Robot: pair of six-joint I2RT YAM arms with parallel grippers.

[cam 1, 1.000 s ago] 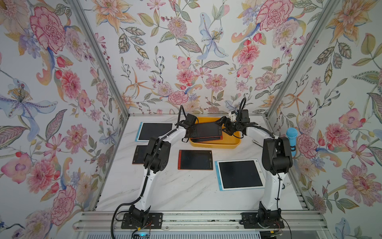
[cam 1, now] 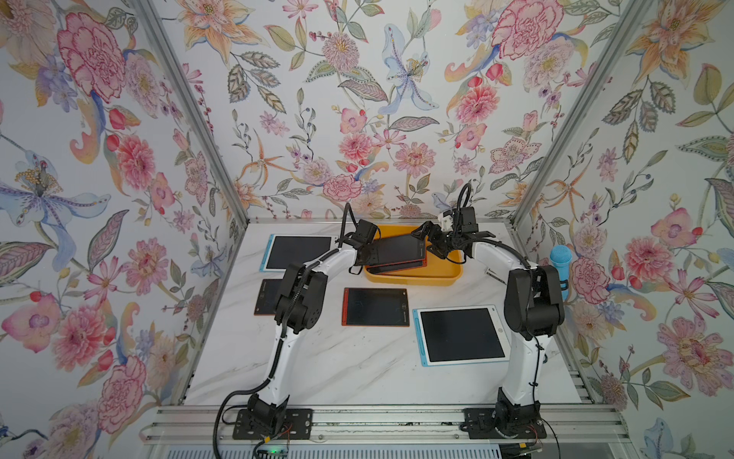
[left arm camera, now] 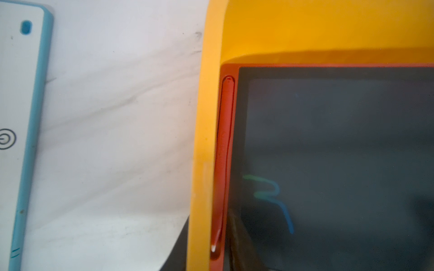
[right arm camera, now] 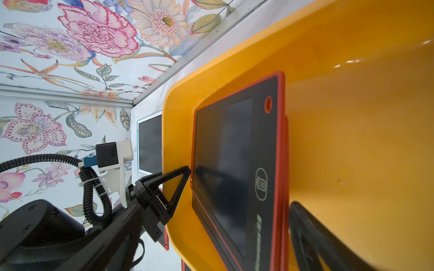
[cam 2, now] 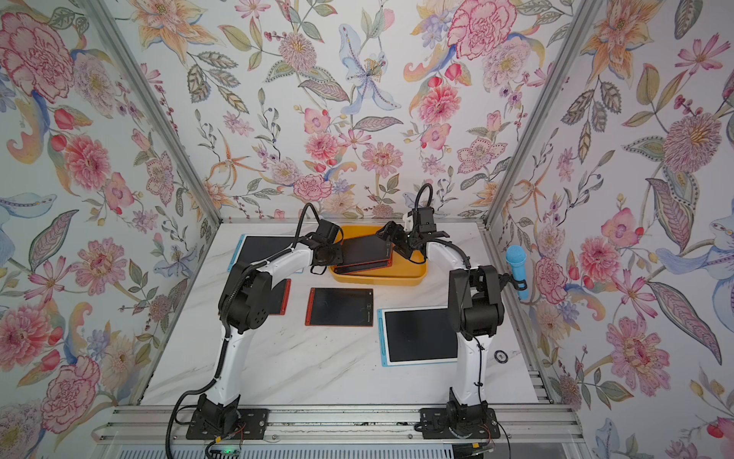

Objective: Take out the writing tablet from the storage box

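Note:
A yellow storage box point(cam 1: 449, 274) holds stacked red-edged dark writing tablets; the upper tablet point(right arm camera: 223, 135) lies askew over another point(cam 1: 393, 267). At the box's left end is my left gripper, part open. Its fingers point(left arm camera: 247, 246) stand either side of the yellow wall and the upper tablet's red pen edge point(left arm camera: 222, 135); whether they touch is unclear. My right gripper is open over the tablet's right end. One of its fingers point(right arm camera: 312, 237) is just beyond the red edge, the other above the screen side.
On the table lie a red-edged tablet point(cam 1: 375, 306) in front of the box, a large white-blue one point(cam 1: 464, 335) at front right, and two more at left, partly behind the left arm. Front-middle table is free. A blue microphone point(cam 1: 560, 264) is at right.
My right gripper has shifted slightly to the left, toward the tablets' right end. The left arm and the tablets look unmoved.

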